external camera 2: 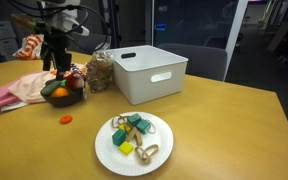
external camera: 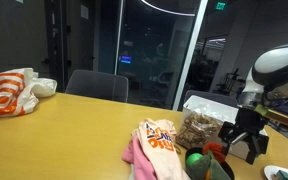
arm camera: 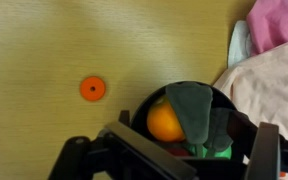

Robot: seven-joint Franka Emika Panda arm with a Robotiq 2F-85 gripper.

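Observation:
My gripper is open above a dark bowl (arm camera: pixel 144 113) in the wrist view, its fingers spread to either side. Inside the bowl lie an orange ball-like item (arm camera: pixel 165 121), a grey-green cloth-like piece (arm camera: pixel 190 108) and something green (arm camera: pixel 222 153); the gripper hides part of the contents. Exterior view 2 shows the bowl (external camera 2: pixel 64 99) on the table below the gripper. A small orange disc (arm camera: pixel 93 88) with a dark centre lies apart from the bowl on bare wood. Nothing shows held between the fingers.
A white plate (external camera 2: pixel 106 152) holds several blocks and loops. Behind it stands a white bin (external camera 2: pixel 149 77), with a bag of brown pieces (external camera 2: pixel 100 70) beside it. Folded pink and cream cloths (external camera: pixel 158 143) lie against the bowl. The table's left side (external camera: pixel 64 140) in exterior view 1 is mostly clear.

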